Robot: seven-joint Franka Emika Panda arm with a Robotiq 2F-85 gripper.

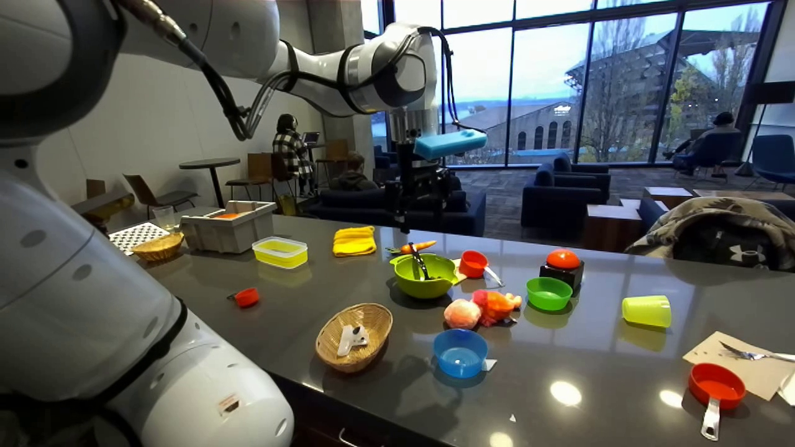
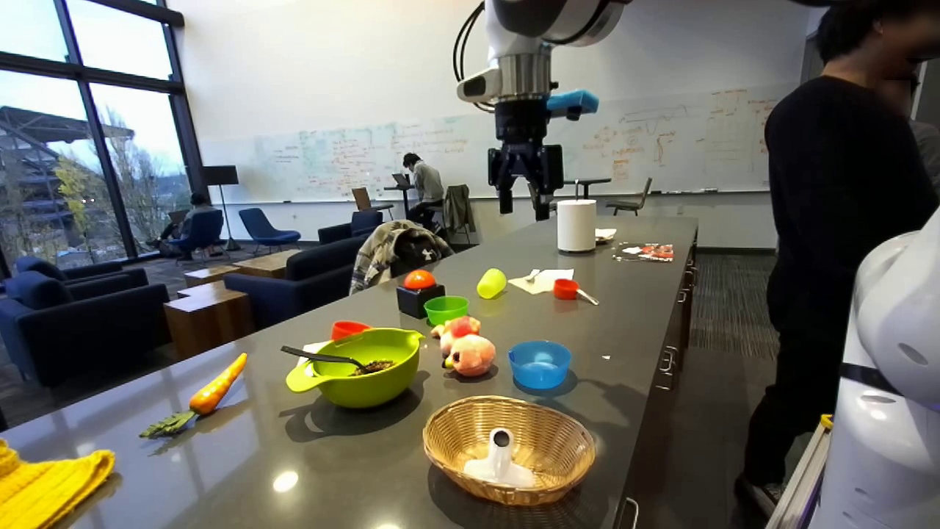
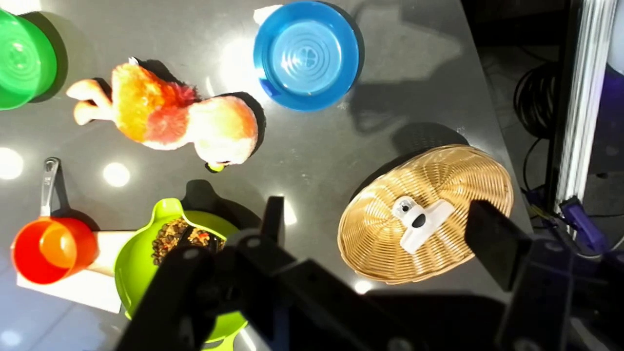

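Observation:
My gripper [image 2: 523,203] hangs in the air well above the counter, open, its fingers wide apart with nothing between them. In the wrist view a wicker basket [image 3: 374,234] shows below and between the fingers. Inside it lies a white piece with a dark round spot [image 3: 425,225]. The lime-green bowl [image 2: 370,388] holds dark bits and a black utensil [image 2: 322,357]. A blue bowl [image 1: 460,352] stands empty near the counter's front edge. Next to it lies an orange and pink plush toy [image 1: 488,307].
Around these are a green bowl [image 1: 549,293], a red button on a black box [image 1: 562,272], a red measuring cup [image 1: 473,264], a carrot [image 2: 216,388], a yellow cloth [image 1: 354,241] and a grey bin [image 1: 231,226]. Bare counter shows left of the basket in exterior view 1.

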